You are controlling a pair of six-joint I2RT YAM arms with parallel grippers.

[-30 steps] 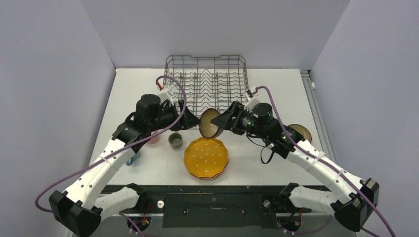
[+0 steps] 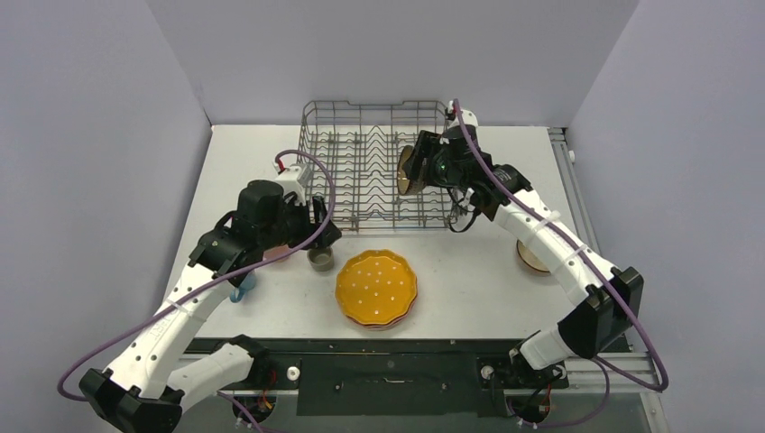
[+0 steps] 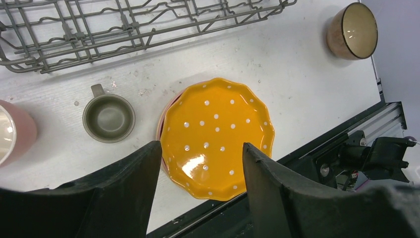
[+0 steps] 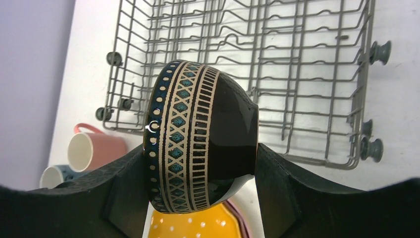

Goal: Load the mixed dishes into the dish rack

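A dark bowl with a patterned band (image 4: pixel 198 139) is gripped between the fingers of my right gripper. Seen from above, this bowl (image 2: pixel 403 171) is turned on its side over the right part of the wire dish rack (image 2: pixel 361 216). Whether it touches the wires cannot be told. My left gripper (image 2: pixel 330 223) is open and empty in front of the rack, above the counter. A yellow dotted plate lies stacked on a pink one at the front middle. Behind them on the left stands a grey-green cup (image 3: pixel 109 118); a pink cup (image 4: pixel 94 150) and a blue cup (image 4: pixel 57 175) are farther left.
A second bowl (image 3: pixel 352 30) sits on the right of the counter, partly covered by my right arm in the top view. Walls (image 2: pixel 668 216) close in the sides and back. Counter between the plates and the second bowl is bare.
My right gripper has carried the bowl backward from above the plates to over the rack, turning it more edge-on. The left gripper has drawn a little leftward, away from the bowl.
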